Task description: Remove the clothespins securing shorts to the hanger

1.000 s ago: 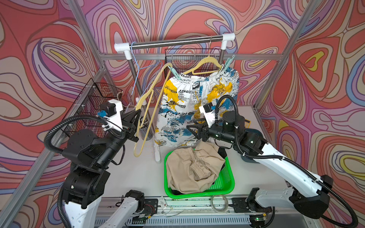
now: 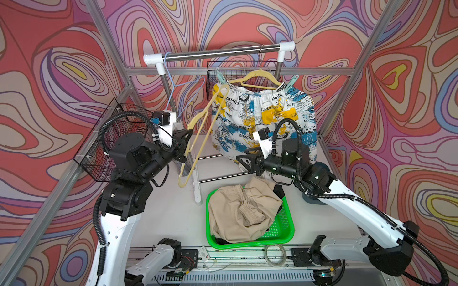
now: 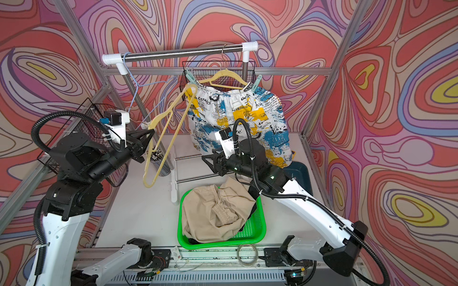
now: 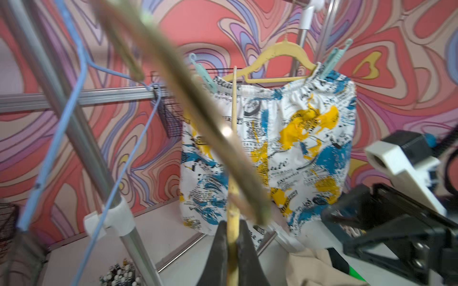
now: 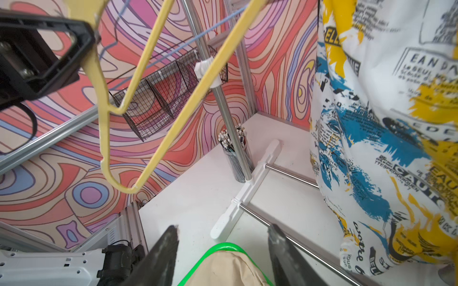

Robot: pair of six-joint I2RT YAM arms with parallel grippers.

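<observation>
White shorts (image 2: 260, 114) with blue and yellow print hang from a yellow hanger (image 2: 260, 74) on the rack's bar. A light-green clothespin (image 4: 202, 73) grips the waistband at the left, and another clothespin (image 4: 335, 59) at the right. My left gripper (image 2: 187, 141) is shut on a second, bare yellow hanger (image 3: 164, 125), held tilted left of the shorts; its upper end overlaps their left edge in the top left view. In front of the shorts' lower part, my right gripper (image 2: 244, 163) stands open; nothing shows between its fingers.
Beige clothing (image 2: 241, 214) lies in a green basket (image 2: 289, 232) below. A blue hanger (image 2: 170, 88) hangs at the bar's left end. Wire baskets (image 2: 125, 128) stand at the left, and a dark bin (image 2: 312, 197) sits at the right. The front left tabletop is clear.
My left gripper has moved right and up with the bare hanger. The shorts have swung, their left edge shifting right and their hem lifting. The right arm has barely moved.
</observation>
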